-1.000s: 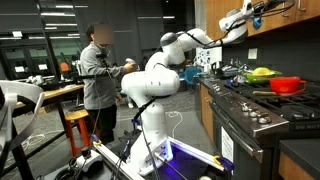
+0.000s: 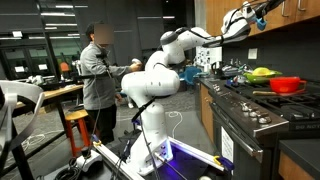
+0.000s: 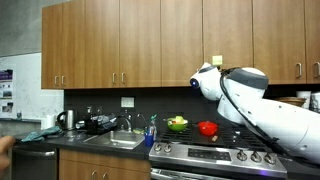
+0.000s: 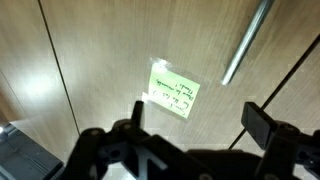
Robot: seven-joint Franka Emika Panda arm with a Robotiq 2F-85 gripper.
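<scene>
My gripper is open, its two black fingers wide apart with nothing between them. It faces a wooden cabinet door in the wrist view. A slim metal bar handle sits on that door, above and right of the middle, apart from the fingers. A pale green and white label is stuck on the wood between the fingers. In exterior view 1 the gripper end is high at the upper right by the wall cabinets; its fingers are too small to make out there.
Below the raised arm, a red pot and a green bowl with yellow contents stand on the stove. A sink lies farther left along the counter. A person stands at the left in exterior view 1.
Over the last second the arm's far end has shifted slightly to the right along the wall cabinets. Pot, bowl and stove look unmoved.
</scene>
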